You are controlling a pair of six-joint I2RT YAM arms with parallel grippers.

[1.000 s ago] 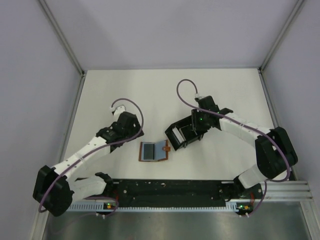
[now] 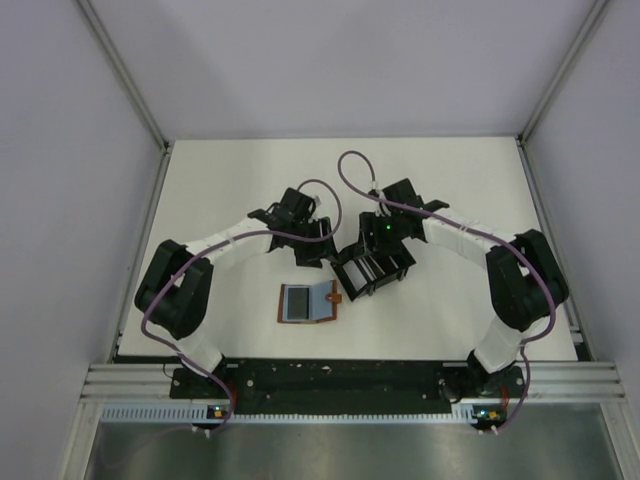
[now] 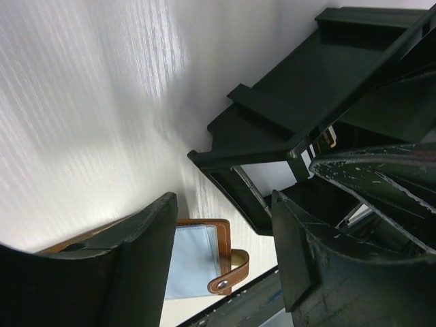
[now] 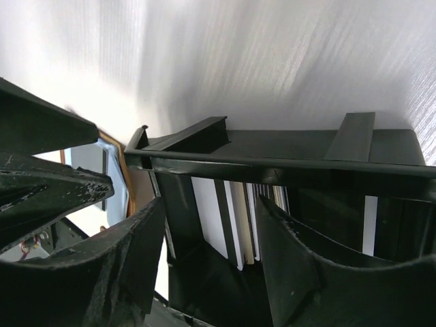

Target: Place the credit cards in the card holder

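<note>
The brown card holder [image 2: 308, 303] lies open on the table, its pale blue inside showing; part of its strap appears in the left wrist view. Right of it stands a black rack [image 2: 400, 262] with several thin cards [image 4: 208, 214] on edge. Over the rack my right gripper is open, the cards seen between and below its fingers; contact cannot be judged. My left gripper is open and empty, just beyond the card holder at the rack's left end. Its fingers [image 4: 75, 187] also show at the left of the right wrist view.
The two grippers are close together near the rack's left end. White table [image 2: 230, 165] lies clear at the back and left. The rack's dark rim [image 4: 286, 169] crosses in front of the cards.
My left gripper came in from the left toward the rack. The right gripper shifted left along the rack. Holder and rack stayed put.
</note>
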